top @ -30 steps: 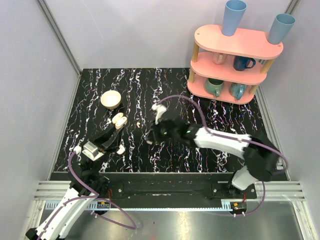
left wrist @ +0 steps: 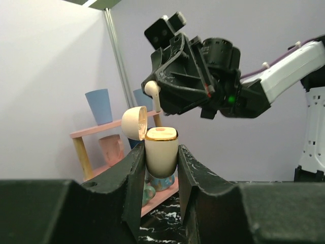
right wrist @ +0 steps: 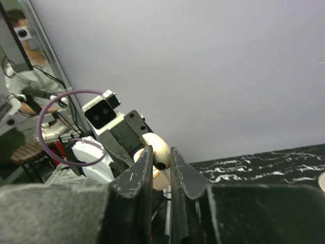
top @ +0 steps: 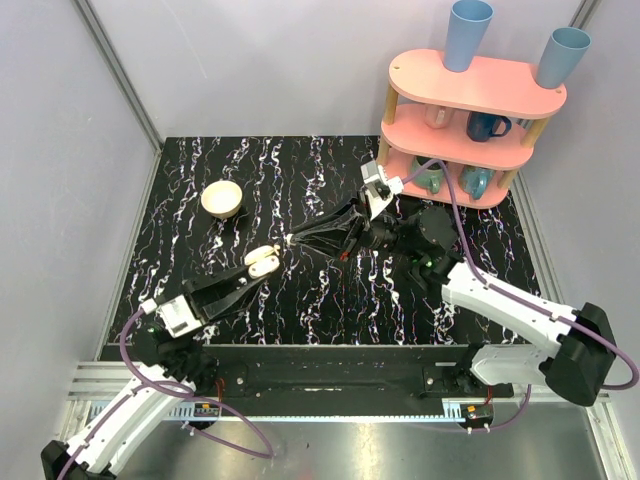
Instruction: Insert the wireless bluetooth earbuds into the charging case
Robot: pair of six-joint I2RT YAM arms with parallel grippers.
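A white charging case (top: 264,266) with its lid raised is held by my left gripper (top: 256,276); in the left wrist view the case body (left wrist: 161,155) sits between the fingertips, its open lid (left wrist: 134,123) at upper left. My right gripper (top: 291,239) is shut on a white earbud, just up and right of the case in the top view. That earbud (right wrist: 160,151) shows between the fingertips in the right wrist view, and hangs stem down (left wrist: 155,99) above the case in the left wrist view, apart from it.
A cream bowl (top: 221,199) stands at the back left of the black marble surface. A pink shelf (top: 460,140) with cups and mugs is at the back right. The middle of the surface is mostly clear.
My right gripper has risen from near the surface and moved up in the top view with the earbud. My left gripper has shifted and turned rightward with the case, toward the right gripper.
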